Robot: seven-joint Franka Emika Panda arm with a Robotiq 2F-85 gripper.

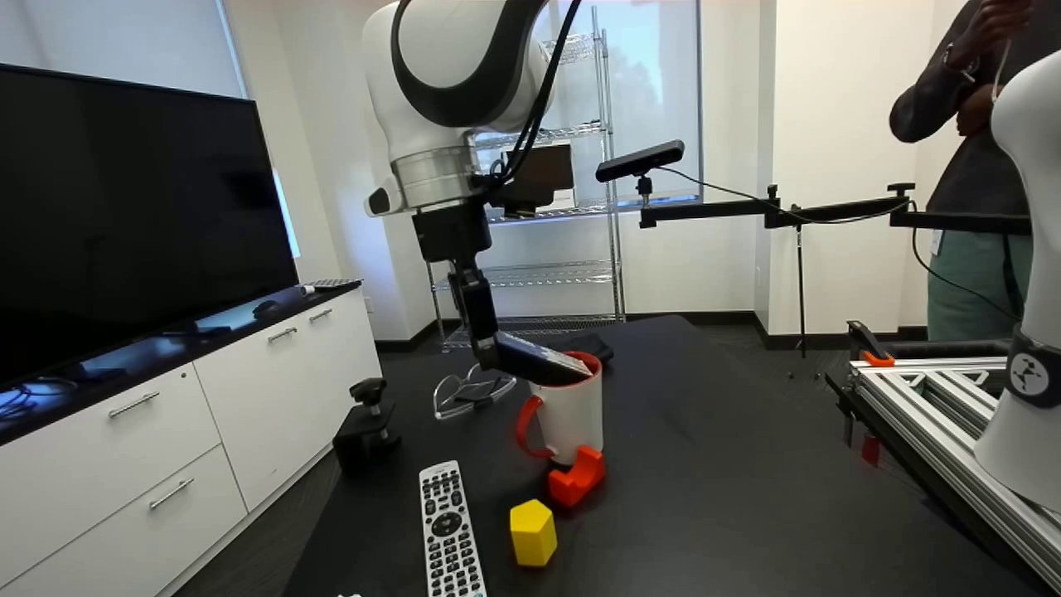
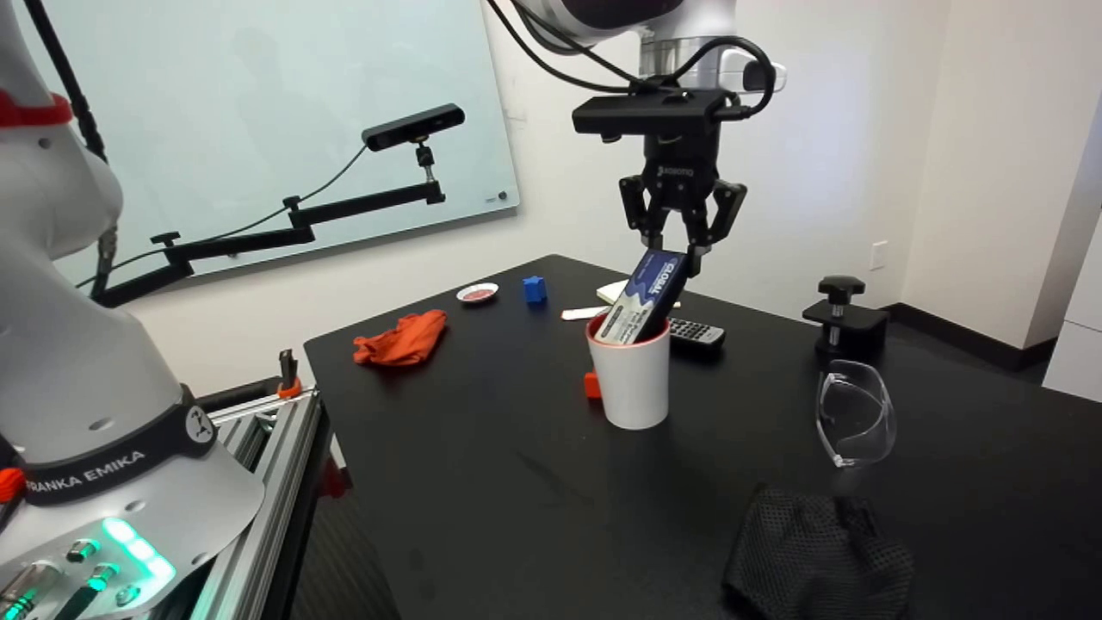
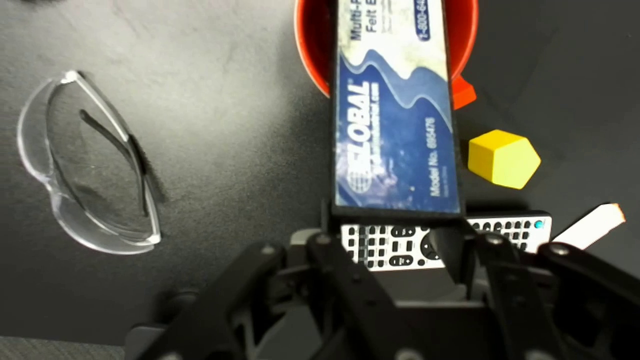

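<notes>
A black felt eraser with a blue and white GLOBAL label (image 3: 393, 138) leans at a slant, its lower end inside the mouth of a white mug (image 1: 574, 418) with a red inside and red handle. My gripper (image 2: 673, 248) is shut on the eraser's upper end, one finger at each side. In the wrist view the eraser stretches away from the fingers across the red mug rim (image 3: 312, 66). How deep its far end sits in the mug is hidden.
Near the mug are a red-orange block (image 1: 577, 478), a yellow block (image 1: 533, 533), a remote (image 1: 450, 532), clear safety glasses (image 2: 855, 413) and a black clamp (image 2: 847, 319). An orange cloth (image 2: 400, 339) and black mesh cloth (image 2: 816, 558) lie farther off. The table's near middle (image 2: 537, 506) is clear.
</notes>
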